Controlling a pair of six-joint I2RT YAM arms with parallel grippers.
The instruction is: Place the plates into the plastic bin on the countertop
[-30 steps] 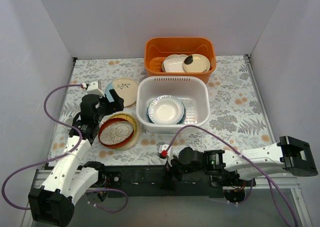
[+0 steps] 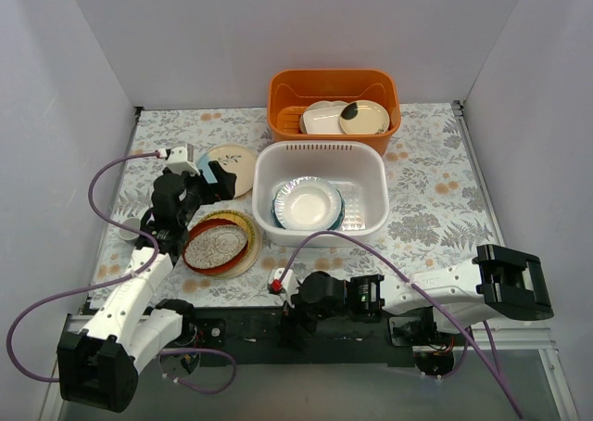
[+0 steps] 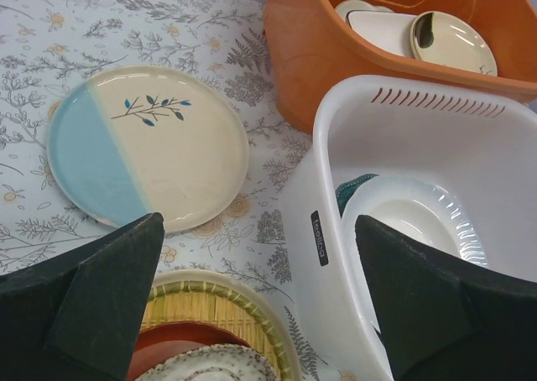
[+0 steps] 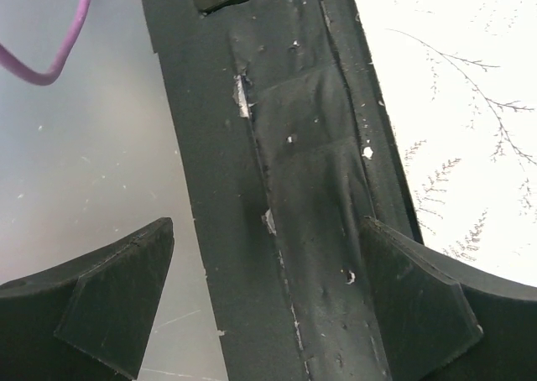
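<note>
A cream and light-blue plate [image 3: 180, 159] with a leaf sprig lies flat on the patterned countertop, left of the white bin. My left gripper [image 2: 222, 182] hangs above this plate's near part, open and empty; its fingers [image 3: 92, 305] frame the plate and the bin's side. Inside the white plastic bin [image 2: 369, 184] rest a white plate [image 2: 309, 204] and a bluish one beneath it. Nearer the front, a speckled plate [image 2: 215, 246] sits in a red dish on a yellow woven plate. My right gripper stands open and empty over the table's dark front edge.
Behind the white bin stands an orange bin [image 2: 283, 92] with several plates in it. A white cup [image 2: 130, 229] is partly hidden by my left arm. The countertop [image 2: 431, 194] right of the bins is clear.
My right arm has swung left along the front edge. The left gripper has shifted slightly to the right. The plates and bins have stayed put.
</note>
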